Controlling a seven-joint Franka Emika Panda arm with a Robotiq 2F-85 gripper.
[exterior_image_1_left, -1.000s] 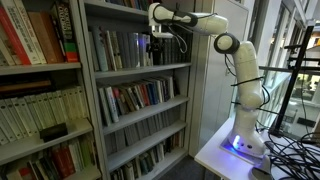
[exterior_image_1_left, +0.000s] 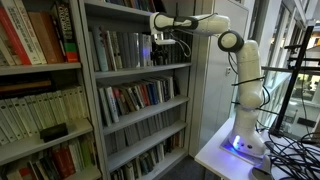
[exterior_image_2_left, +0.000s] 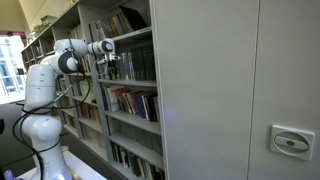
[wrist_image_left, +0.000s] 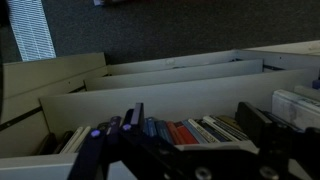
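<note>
My gripper shows in the wrist view as two dark fingers set wide apart, open, with nothing held between them. Below and between the fingers runs a row of books (wrist_image_left: 190, 132) on a shelf, seen from above, with red, blue and pale spines. In the first exterior view the arm (exterior_image_1_left: 190, 22) reaches high across to the bookcase (exterior_image_1_left: 97, 110), its dark end in front of an upper row of books (exterior_image_1_left: 120, 50). The second exterior view has the wrist (exterior_image_2_left: 106, 47) close to the upper shelves; the fingers are too small there to judge.
Lower shelves hold more books (exterior_image_1_left: 140, 95). The arm's base (exterior_image_1_left: 245, 140) stands on a white table (exterior_image_1_left: 222, 158). Pale shelf boards (wrist_image_left: 180, 100) cross the wrist view, with dark carpet (wrist_image_left: 200, 30) beyond. A tall white panel (exterior_image_2_left: 205, 90) stands beside the bookcase.
Over the last second the arm's end has shifted slightly right and down before the upper shelf. Between about a second ago and now a slight movement of the arm shows. The books look unchanged.
</note>
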